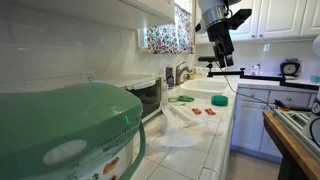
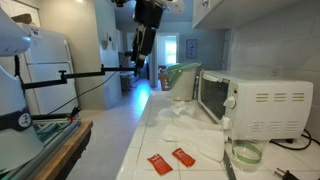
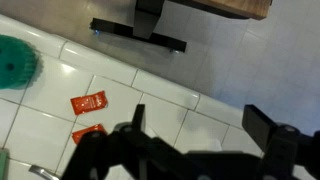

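Note:
My gripper stands open above the counter edge, its two dark fingers wide apart with nothing between them. In exterior view 1 the gripper (image 1: 227,64) hangs high over the counter, well clear of everything on it. Two small red packets (image 3: 89,102) (image 3: 88,132) lie flat on the white tiles, left of the fingers in the wrist view. The same red packets (image 2: 159,163) (image 2: 183,157) show at the front of the counter in exterior view 2. A crumpled whitish, see-through sheet or bag (image 1: 181,128) lies farther along the tiles.
A large green-topped container (image 1: 70,120) fills the near left of exterior view 1. A white toaster oven (image 2: 262,112) stands by the wall, a clear container (image 2: 246,153) beside it. A green round object (image 3: 15,62) sits near the packets. Below the counter edge is open floor (image 3: 215,60).

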